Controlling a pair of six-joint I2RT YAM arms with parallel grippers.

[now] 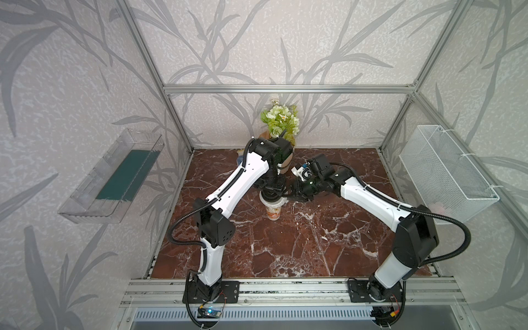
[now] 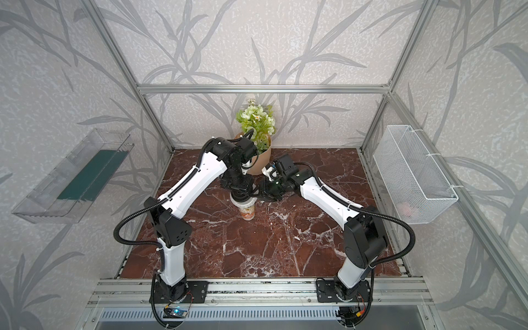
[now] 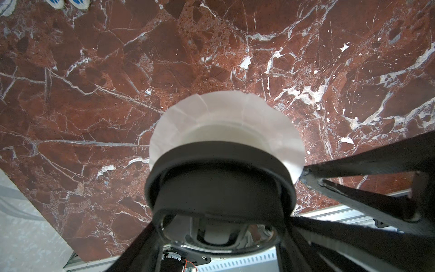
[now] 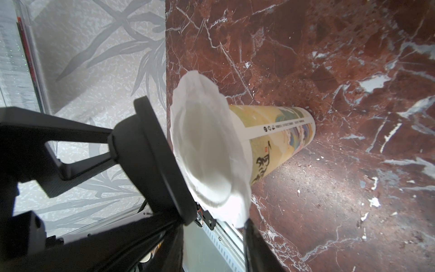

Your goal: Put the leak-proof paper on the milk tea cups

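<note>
One patterned paper cup (image 4: 281, 136) stands upright mid-table, with white leak proof paper (image 4: 199, 145) spread over its mouth. The paper dips in the middle and its edge is crinkled. Just above it, my left gripper clasps a black round lid-like piece (image 3: 222, 156) between its fingers. In the right wrist view, a gap shows between this piece (image 4: 156, 163) and the paper. My right gripper is part open beside the rim. One of its fingers (image 3: 312, 174) reaches the paper's edge in the left wrist view. The cup's far side is hidden.
Behind the arms stands a flower pot (image 2: 264, 159) with white and green flowers (image 2: 255, 118). A clear wall tray (image 1: 82, 214) hangs at left, a white wire basket (image 1: 445, 170) at right. The front of the table (image 1: 308, 253) is bare.
</note>
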